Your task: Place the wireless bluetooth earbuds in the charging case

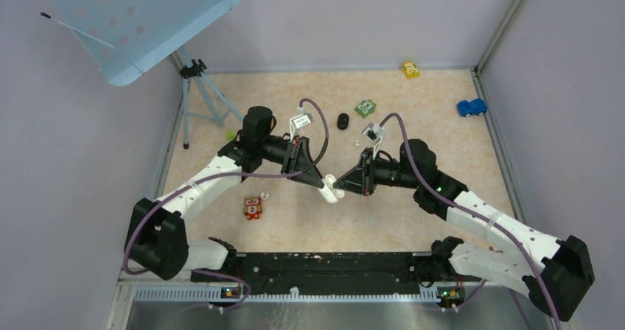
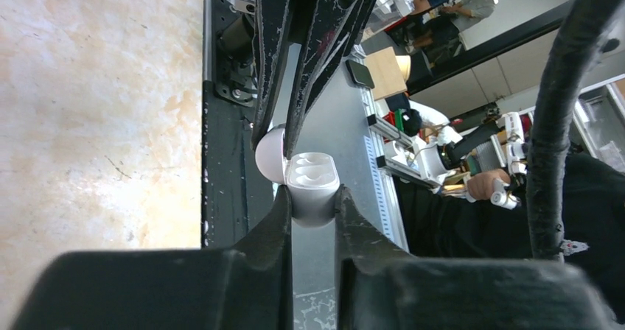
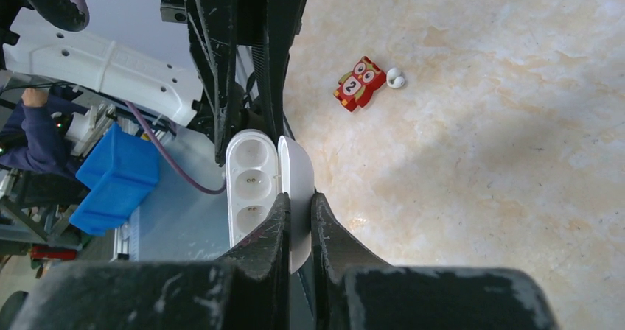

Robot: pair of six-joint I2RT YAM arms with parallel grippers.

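The white charging case hangs in the air between the grippers, its lid swung away from its body. In the right wrist view the case body faces me with round wells and small metal contacts. My right gripper is shut on the lid. My left gripper has its fingers on either side of the case body; whether they grip it firmly cannot be told. One white earbud lies on the table by a red owl toy. A small white piece, probably the other earbud, lies farther back.
The red owl toy lies left of the case. Behind are a black oval object, a green toy, a yellow toy and a blue toy car. A tripod stands back left.
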